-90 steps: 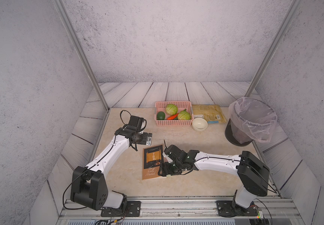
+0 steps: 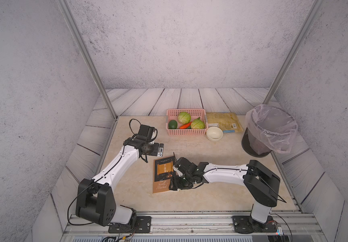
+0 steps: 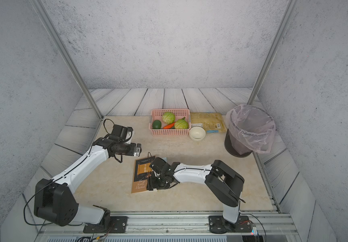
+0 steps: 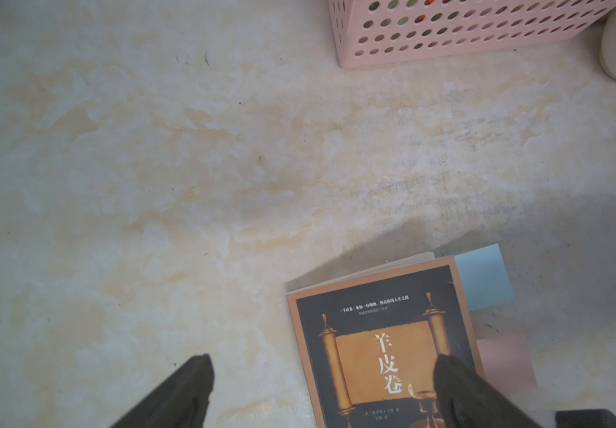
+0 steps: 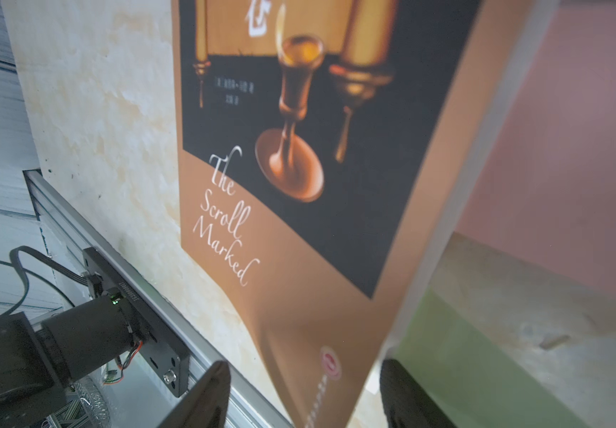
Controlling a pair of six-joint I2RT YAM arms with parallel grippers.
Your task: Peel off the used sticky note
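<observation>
A book with a black and orange-brown cover lies on the table, "The Scroll Marked" printed on it. From its right edge stick out a blue sticky note, a pink sticky note and a green sticky note. My right gripper is at the book's lower right corner, fingers apart on either side of it; that part of the cover looks bent. Whether the fingers touch it, I cannot tell. My left gripper hangs open and empty up and left of the book.
At the back stand a pink basket of vegetables, a white bowl and a gold packet. A lined trash bin is at the right. The table's left side is mostly clear.
My right arm has shifted slightly left and down over the second, its gripper staying near the book's lower right corner. The left arm and the book look unmoved.
</observation>
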